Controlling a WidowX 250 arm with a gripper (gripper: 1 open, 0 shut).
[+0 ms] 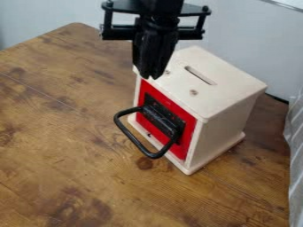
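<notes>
A light wooden box point(221, 106) with a slot in its top stands on the table, its red front panel point(182, 149) carrying a black latch and a black loop handle point(130, 134) that sticks out toward the camera. My black gripper point(151, 69) hangs above the box's upper front left, shut, with nothing visible between its fingers. The fingertips are near the top front edge; whether they touch it I cannot tell.
The brown wooden table point(66, 160) is clear to the left and in front. A white wall is behind, and pale crumpled material point(295, 151) lies along the right edge.
</notes>
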